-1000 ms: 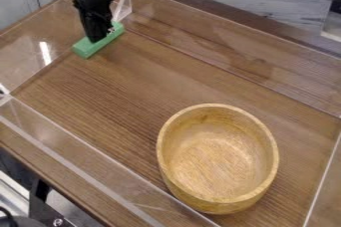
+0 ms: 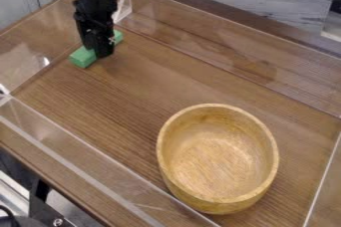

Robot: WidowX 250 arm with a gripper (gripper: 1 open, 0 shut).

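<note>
My dark gripper is in the upper left, reaching down over a green object that lies on the wooden table. The gripper's fingers overlap the object's middle; whether they touch it is hard to tell, and the dark shapes are too small to show the fingers clearly. The green object's right end shows beyond the gripper.
A large empty yellow oval bowl stands at the lower right. The middle and back right of the wooden table are clear. The table's edges run along the left and right.
The gripper has come down and toward the front from the top edge over the green object, now covering its middle. The bowl is unmoved.
</note>
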